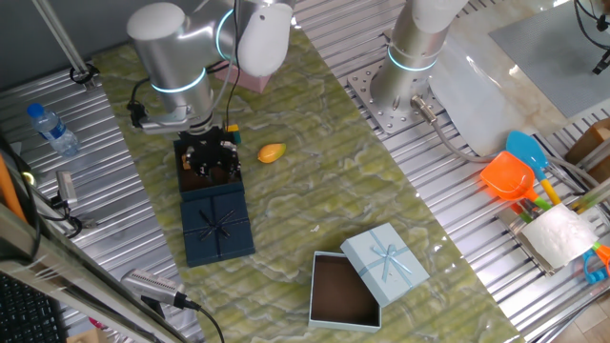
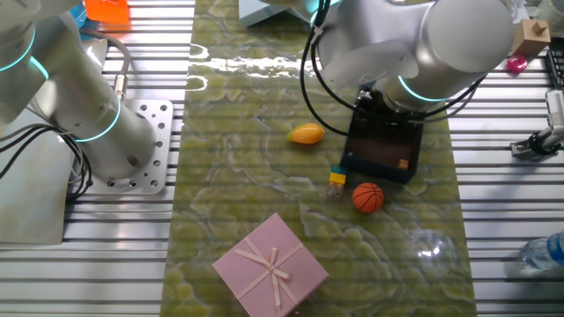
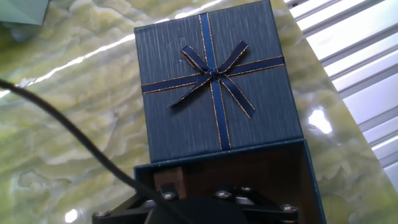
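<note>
My gripper (image 1: 217,171) is over the open dark blue box (image 1: 182,175), its fingers pointing down into it. Black linkages show at the bottom of the wrist view, but the fingertips and anything between them are hidden. Against the box lies its dark blue lid (image 3: 177,118), bow side up. A small orange-brown piece (image 2: 403,164) sits in a corner of the box. At the box's inner left in the wrist view is a brown block-like patch (image 3: 172,179), hard to identify. An orange-yellow fruit-shaped toy (image 2: 306,134), a small basketball (image 2: 367,198) and a teal-yellow block (image 2: 337,180) lie outside the box.
An open light blue box (image 1: 345,293) has its lid (image 1: 386,264) leaning over one edge. A pink gift box (image 2: 270,264) stands elsewhere on the green mat. My arm's base (image 1: 389,90) is beside the mat. The mat's middle is mostly free.
</note>
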